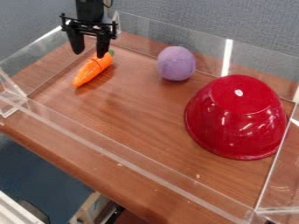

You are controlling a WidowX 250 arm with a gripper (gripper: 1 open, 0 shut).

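My black gripper (89, 42) hangs at the back left, above and just behind an orange carrot (93, 70) lying on the wooden surface. Its two fingers stand apart, with nothing visible between them. A purple round object (177, 63) sits at the back centre. A large red upturned bowl (235, 117) rests on the right.
Clear plastic walls (140, 171) surround the wooden work surface (128, 122), whose middle and front left are bare. Grey walls stand behind.
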